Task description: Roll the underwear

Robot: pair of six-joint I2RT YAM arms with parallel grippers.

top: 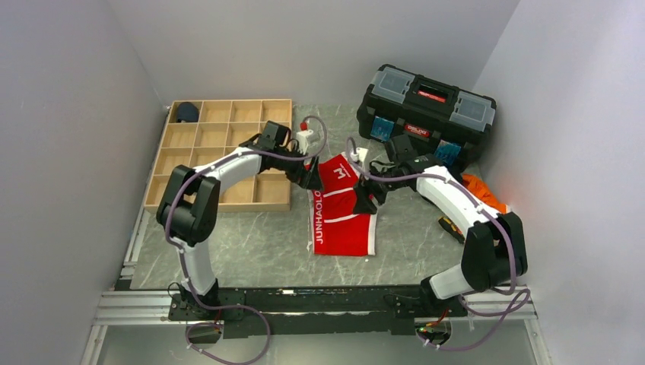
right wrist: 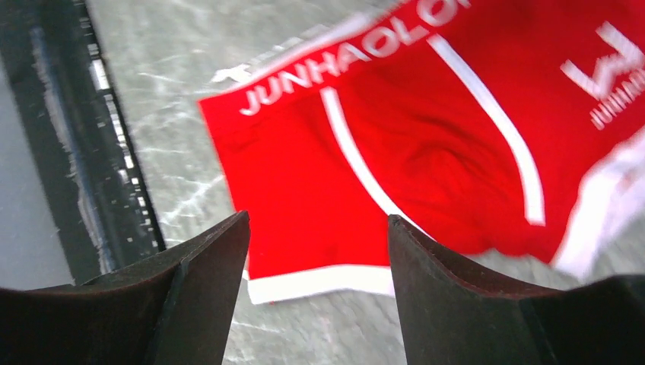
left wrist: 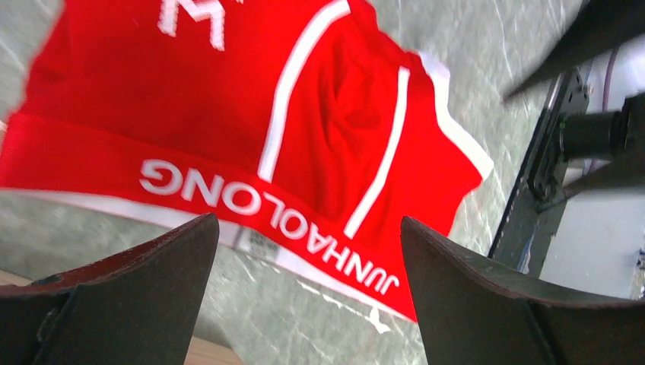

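Red underwear (top: 342,232) with white stripes and JUNHAOLONG lettering lies spread on the grey marble table, a little rumpled in its middle. My left gripper (top: 308,176) hangs over its upper left edge, open; the left wrist view shows only cloth and table between its fingers. My right gripper (top: 364,199) is over the right side of the cloth, its fingers apart with nothing held; in the right wrist view the cloth (right wrist: 304,175) lies beneath them.
A wooden compartment box (top: 209,135) is at the left, a black toolbox (top: 426,106) at the back right, orange cloth (top: 487,198) and tools at the right. Bare table lies in front.
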